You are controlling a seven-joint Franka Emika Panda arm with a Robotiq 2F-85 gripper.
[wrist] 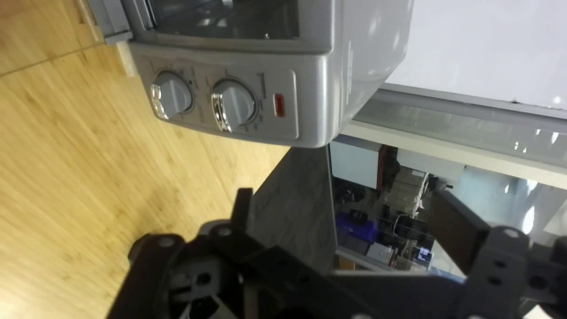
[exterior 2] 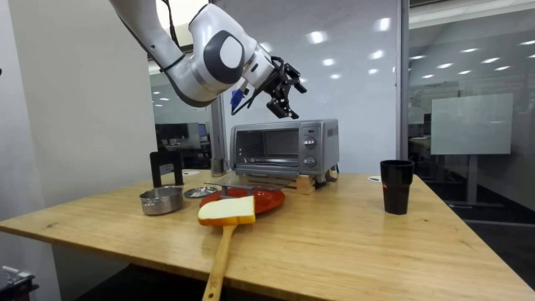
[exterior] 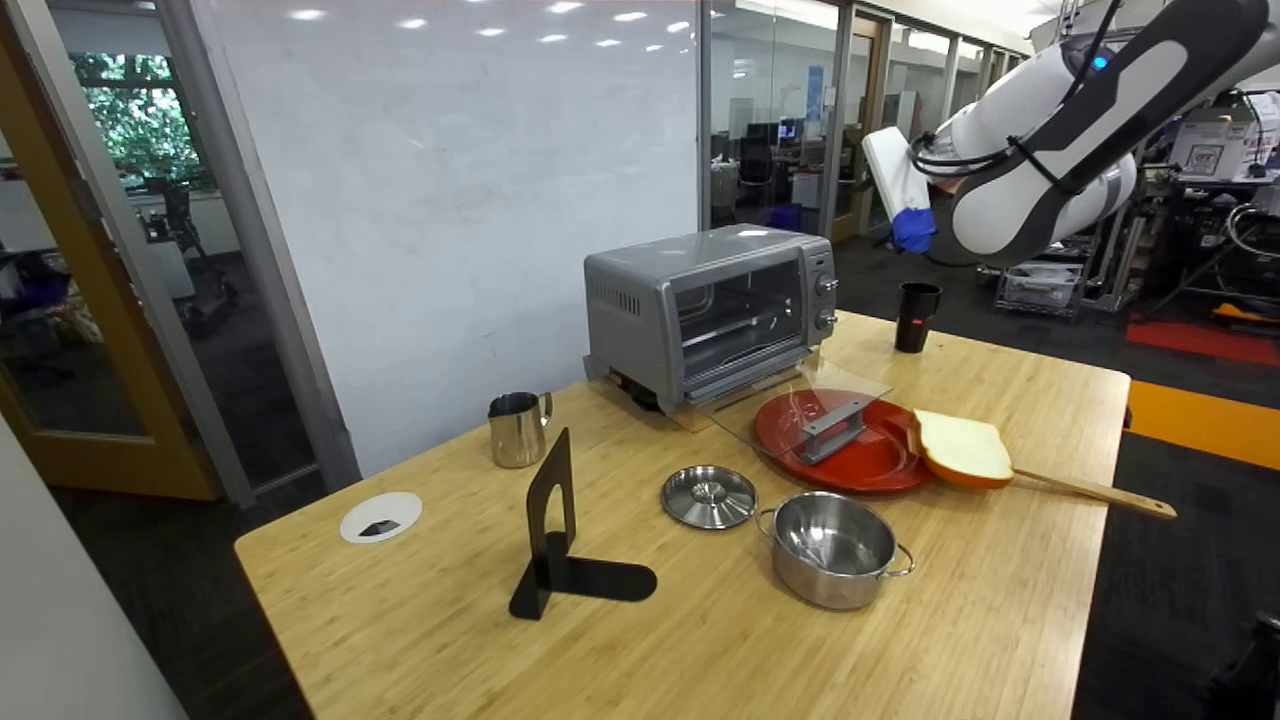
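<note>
My gripper (exterior 2: 299, 103) hangs in the air above the toaster oven, its fingers apart and empty. In the wrist view its two dark fingers (wrist: 242, 210) stand wide from each other. The grey toaster oven (exterior: 648, 324) has its glass door (exterior 2: 261, 180) lowered over a red plate (exterior 2: 271, 199). Two knobs (wrist: 234, 105) and a small red light show on its front panel. A bread slice (exterior: 963, 446) rests on a wooden spatula (exterior: 1098, 488) by the plate, the handle reaching past the table edge.
A black cup (exterior 2: 396, 185) stands at the right of the oven. A steel pot (exterior: 831, 546), a lid (exterior: 709, 496), a metal pitcher (exterior: 517, 430) and a black bookend (exterior: 551, 528) occupy the other side. Bare table (exterior 2: 341, 241) lies in front of the cup.
</note>
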